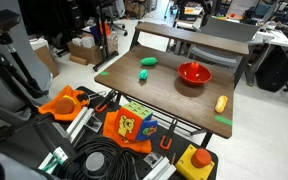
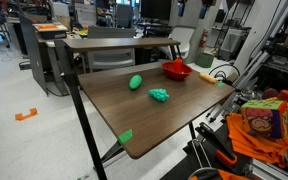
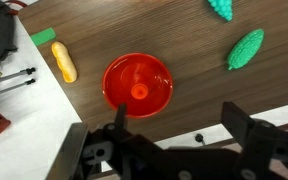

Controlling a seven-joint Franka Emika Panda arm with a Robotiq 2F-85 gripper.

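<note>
A red bowl (image 3: 156, 72) rests on the brown table, with a small round orange-red item (image 3: 140, 91) inside it. In the wrist view, my gripper is open, its dark fingers wide apart and nothing between them. The bowl lies ahead of the gap. To the right is a green oval object (image 3: 245, 49), with a turquoise lumpy object (image 3: 221, 8) cut off by the top edge. A yellow elongated object (image 3: 64, 62) lies left of the bowl. Both exterior views also show the bowl (image 1: 194, 74) (image 2: 174, 72).
Green tape (image 3: 44, 37) marks the tabletop near the yellow object. A raised shelf (image 1: 206, 40) runs along one long side of the table. Beside the opposite side are orange cloths, one (image 1: 129, 128) with a colourful soft cube on it, and a yellow box (image 1: 196, 163) with a red button. Bare tabletop surrounds the bowl.
</note>
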